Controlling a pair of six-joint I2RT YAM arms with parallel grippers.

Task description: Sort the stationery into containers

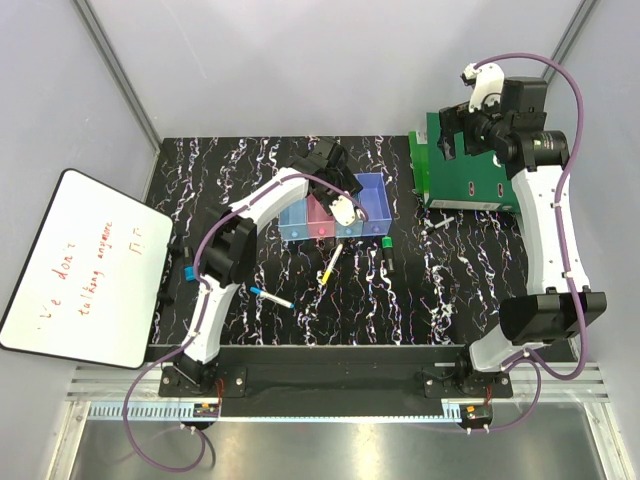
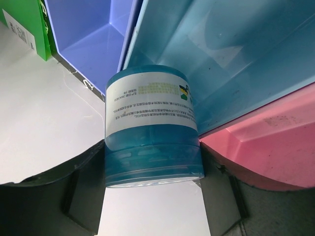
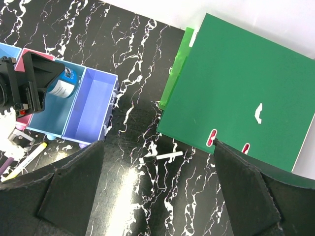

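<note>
In the left wrist view a blue labelled jar [image 2: 150,105] lies between the fingers of my left gripper, over the light blue compartment [image 2: 246,54], next to the pink one [image 2: 270,147] and the dark blue one [image 2: 88,29]. The right wrist view shows the jar at that light blue compartment [image 3: 56,110]. My right gripper stands open above the right side of the table, empty. In the top view, a yellow pen [image 1: 331,263], a blue pen [image 1: 272,298] and a green-capped marker [image 1: 387,255] lie in front of the containers.
Green folders [image 1: 470,175] stand at the back right, with a small white item [image 1: 437,225] before them. A whiteboard [image 1: 85,270] lies at the left. The front middle of the table has free room between the pens.
</note>
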